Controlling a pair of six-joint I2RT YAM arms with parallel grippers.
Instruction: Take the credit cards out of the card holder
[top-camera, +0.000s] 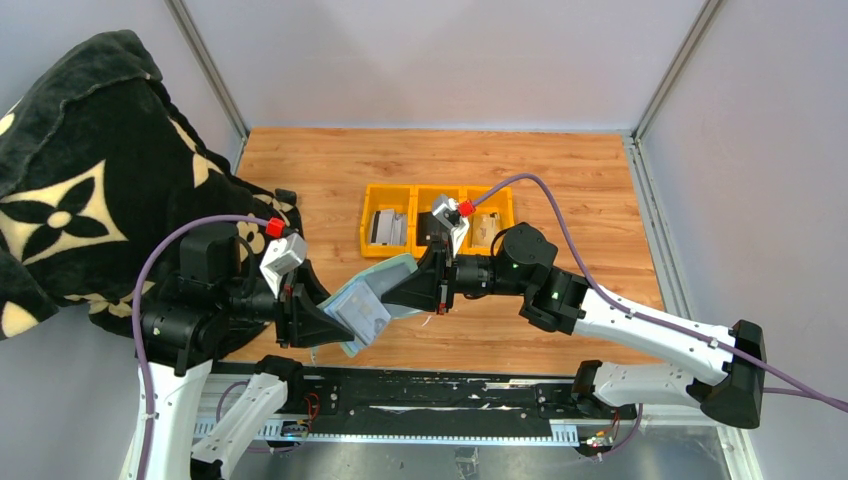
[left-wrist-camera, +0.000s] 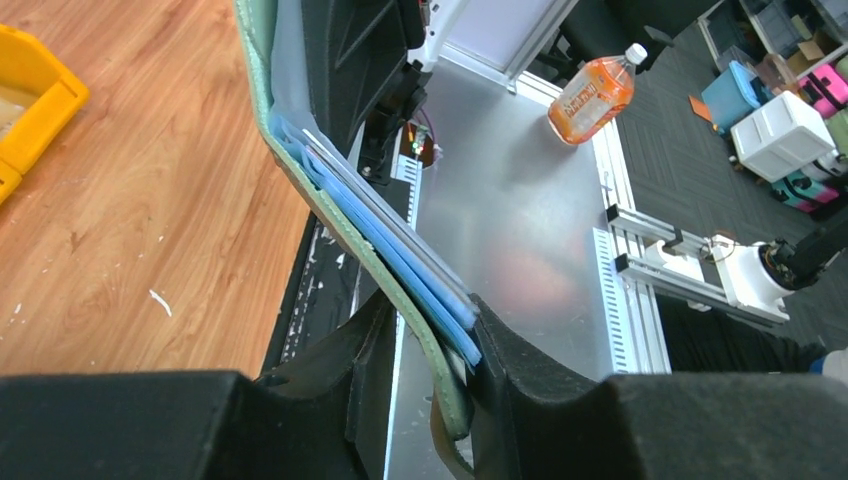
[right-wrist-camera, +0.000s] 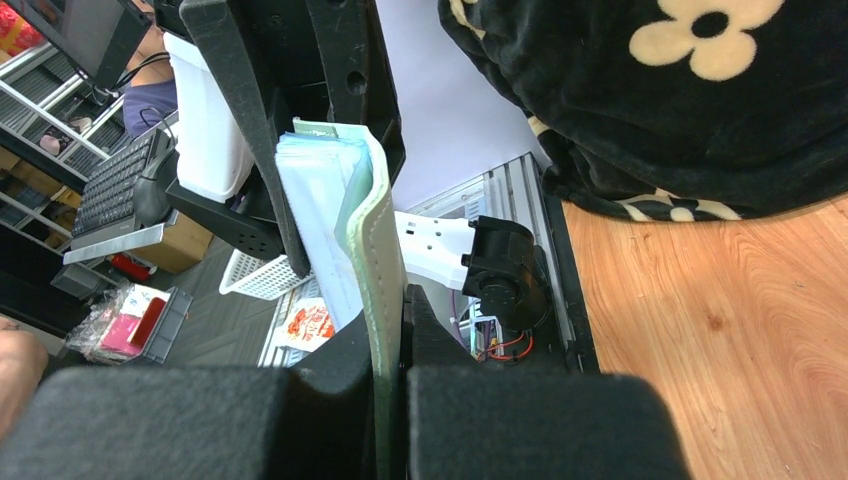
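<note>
The pale green card holder (top-camera: 393, 269) hangs open in the air between my two arms, its clear sleeves (top-camera: 361, 312) facing up. My right gripper (top-camera: 388, 299) is shut on the holder; in the right wrist view the green cover (right-wrist-camera: 374, 240) runs down between its fingers. At the free edge, my left gripper stands partly open around cover and sleeves. Its right-hand finger (left-wrist-camera: 490, 345) meets the bluish sleeves (left-wrist-camera: 400, 260), while a gap separates its left-hand finger (left-wrist-camera: 372, 345) from the cover. Which cards sit inside the sleeves is hard to make out.
A yellow divided tray (top-camera: 413, 246) stands behind the holder, with grey cards (top-camera: 387, 228) in its left compartment. Dark patterned cloth (top-camera: 90, 190) fills the left side. Bare wooden table (top-camera: 560, 190) lies to the tray's right.
</note>
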